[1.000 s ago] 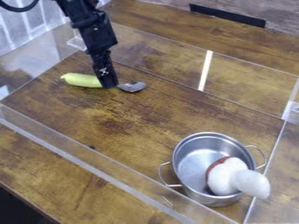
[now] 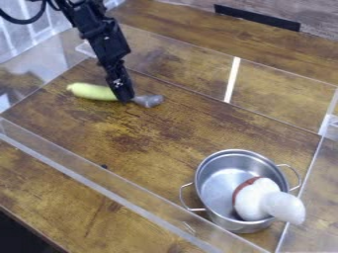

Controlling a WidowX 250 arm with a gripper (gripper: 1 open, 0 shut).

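Observation:
My black gripper [image 2: 122, 93] is low at the upper left, its fingers down at the right end of a pale yellow-green elongated object [image 2: 90, 91] and beside a grey spoon-like object [image 2: 146, 101]; whether it grips either I cannot tell. A steel pot [image 2: 211, 184] with two handles sits at the lower right, holding white round items [image 2: 254, 203], one with a reddish edge.
The wooden table [image 2: 158, 148] is clear in the middle. Clear panels edge the work area, and a white strip [image 2: 232, 80] lies toward the back right. A dark bar [image 2: 256, 18] is at the back.
My gripper has moved down slightly at the yellow-green object's right end since about a second ago. The pot and its contents have not moved.

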